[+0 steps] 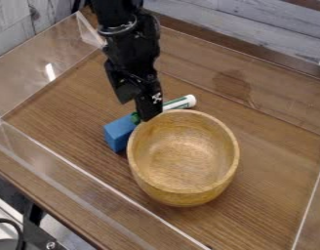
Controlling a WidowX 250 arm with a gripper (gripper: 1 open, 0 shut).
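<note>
My black gripper [134, 99] hangs from the top centre over the upper left of a wooden bowl [182, 157], its fingers open. Below it a blue block [118, 132] rests left of the bowl, with something small and green beside it. A white and green cylindrical object [178, 104] lies just behind the bowl, partly hidden by the gripper. Whether anything touches the fingertips is unclear.
The wooden table [254, 88] is clear to the right and at the back. A pale edge runs along the left side, and a black cable lies at the lower left corner.
</note>
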